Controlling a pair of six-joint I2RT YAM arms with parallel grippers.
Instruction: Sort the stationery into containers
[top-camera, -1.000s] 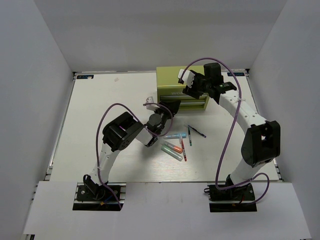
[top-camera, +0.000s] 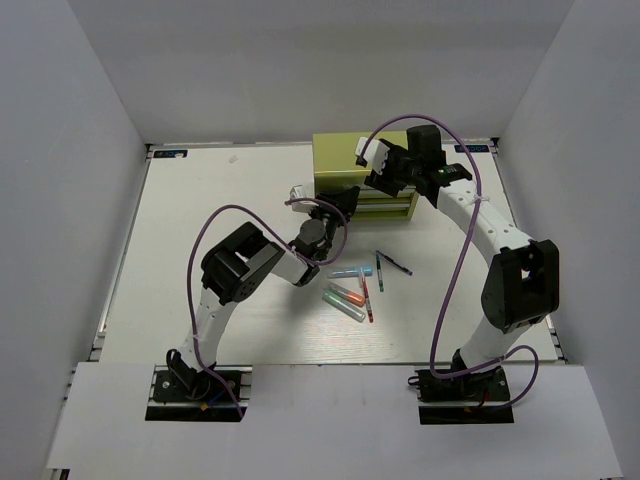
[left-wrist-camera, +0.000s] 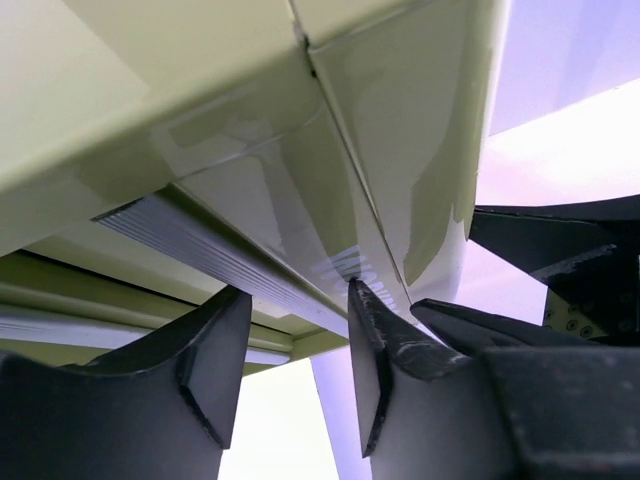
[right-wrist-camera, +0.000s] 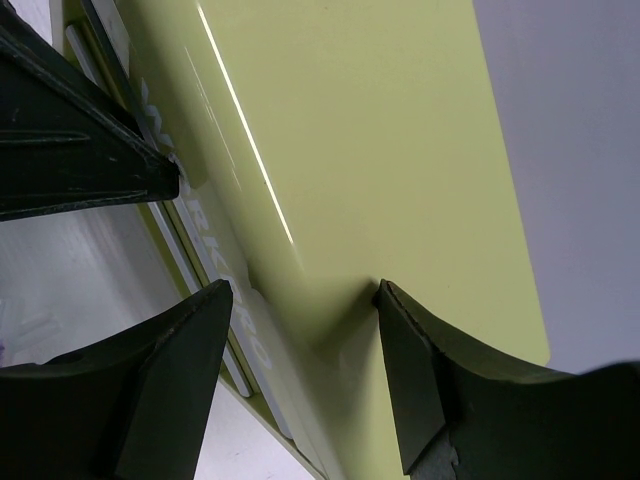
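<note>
A glossy olive-yellow drawer box stands at the back centre, with slotted drawer fronts and white lettering. My left gripper is part open at its front, just below a drawer edge, nothing visible between its fingers. My right gripper is part open against the box's rounded upper front, its right fingertip at the surface. Loose pens and markers lie on the table in the top view: a blue marker, an orange marker, a green marker, a red pen and dark pens.
Both arms reach over the table to the box from the front. The white table is clear on the left and at the front right. Grey walls bound the sides and back.
The left arm has shifted slightly at the box front, its gripper a little higher over the drawer lettering. The right arm is almost unchanged, and the pens lie as before.
</note>
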